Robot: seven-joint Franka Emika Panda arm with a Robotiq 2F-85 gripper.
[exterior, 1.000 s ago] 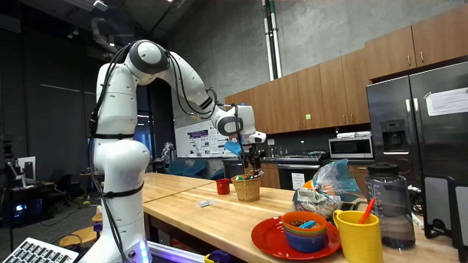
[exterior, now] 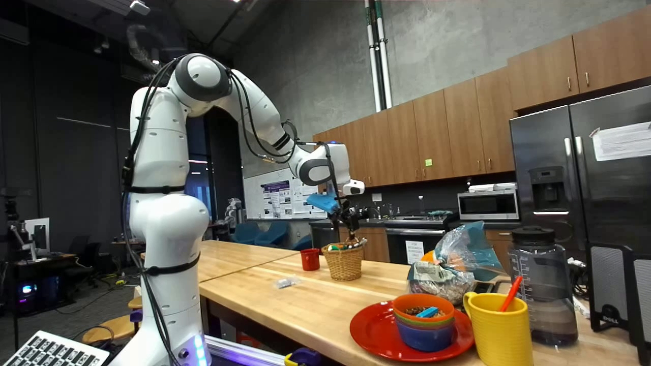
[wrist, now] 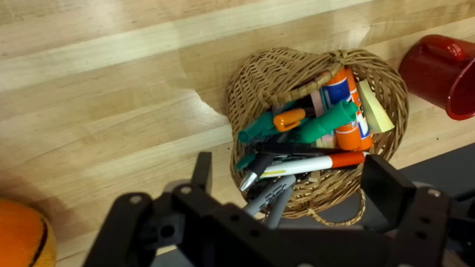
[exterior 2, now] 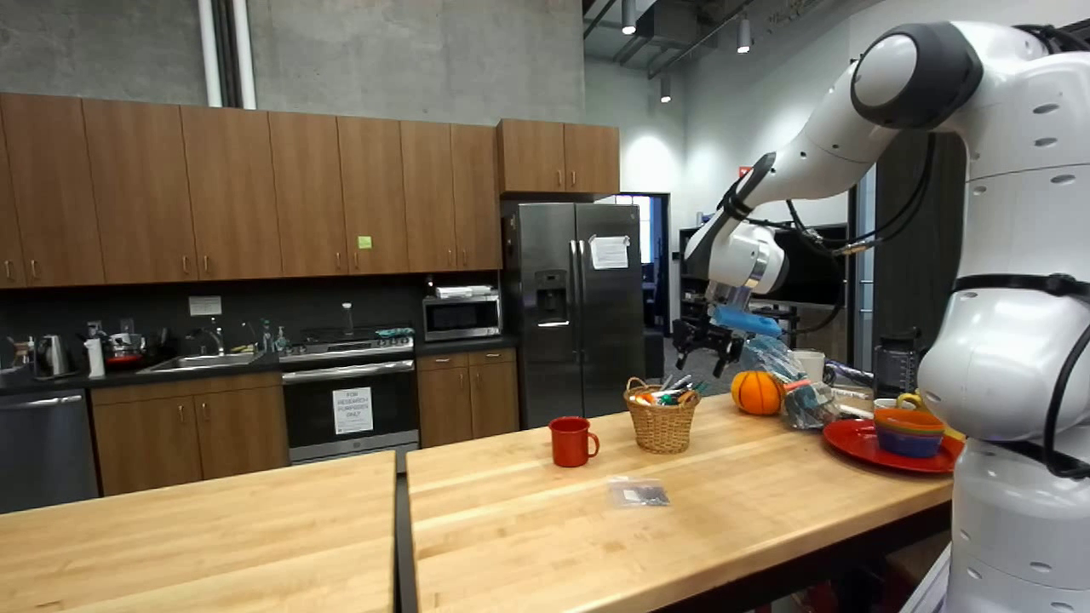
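Note:
In the wrist view my gripper stands open, its black fingers (wrist: 203,171) wide apart with nothing gripped between them. Below it is a wicker basket (wrist: 258,75) packed with pens, markers and glue sticks. A white pen with a red-orange end (wrist: 298,165) lies across the contents, close to a green marker (wrist: 329,120) and an orange-capped marker (wrist: 289,119). Exterior view 2 shows the gripper (exterior 2: 705,347) above the basket (exterior 2: 664,427), apart from it. A red mug (exterior 2: 570,441) stands upright beside the basket.
A pumpkin (exterior 2: 757,392) and a plastic bag (exterior: 448,274) sit on the other side of the basket from the mug. Stacked bowls (exterior: 424,323) rest on a red plate (exterior: 372,329), near a yellow mug (exterior: 503,332). One small clear packet (exterior 2: 640,494) lies on otherwise open tabletop.
In exterior view 1 the arm's wrist and gripper have shifted slightly left and a little upward. The basket and mug have not moved.

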